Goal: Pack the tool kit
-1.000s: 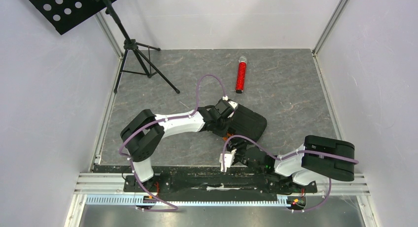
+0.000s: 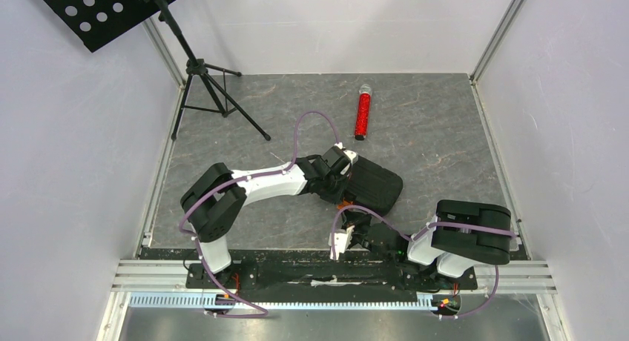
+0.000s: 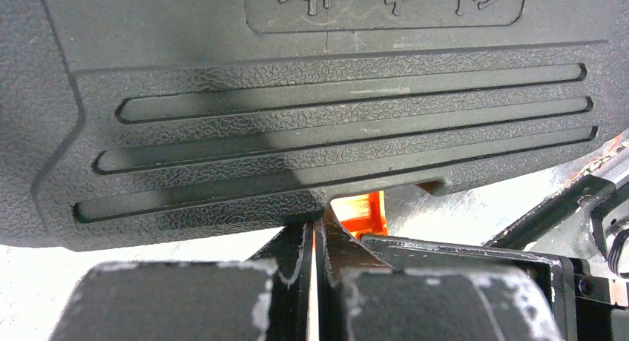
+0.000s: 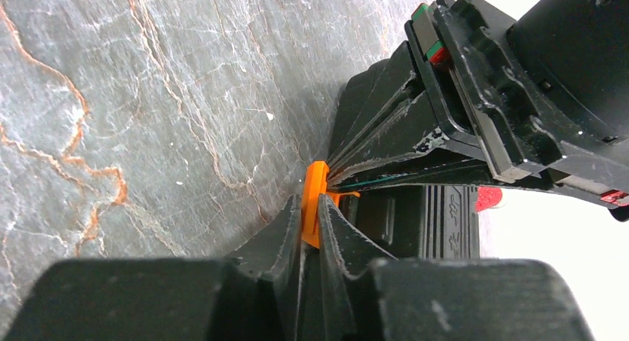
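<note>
The black tool case (image 2: 374, 184) lies shut-looking on the grey floor under both grippers; its ribbed face with lettering (image 3: 319, 96) fills the left wrist view. An orange latch (image 4: 313, 193) sits on its near edge, also visible as an orange piece (image 3: 363, 215) below the case. My left gripper is shut at that edge, nothing clearly between its fingertips. My right gripper has its fingertips close together on either side of the orange latch; whether they grip it is unclear. The left gripper's body partly hides the case in the right wrist view.
A red flashlight-like cylinder (image 2: 363, 115) lies behind the case. A black tripod stand (image 2: 215, 89) stands at the back left. The floor right of the case is clear.
The right arm's upper link has shifted left over the last second; both grippers stay at the case and the left arm is almost still.
</note>
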